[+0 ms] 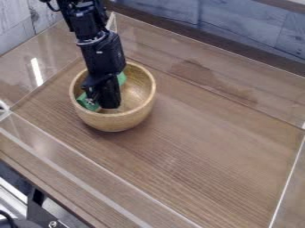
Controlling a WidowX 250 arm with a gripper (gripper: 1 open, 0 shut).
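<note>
A tan wooden bowl (141,114) sits on the left half of the table. My black gripper (110,93) reaches down from the top into the bowl, its fingers low inside it and appearing shut. A green item (87,101) lies in the bowl at the left, partly hidden by the gripper; whether anything is between the fingertips is hard to see.
The wooden tabletop (215,151) is clear to the right and front. A grey-blue wall (238,27) runs along the back, and the table's left edge with dark cables is at the lower left.
</note>
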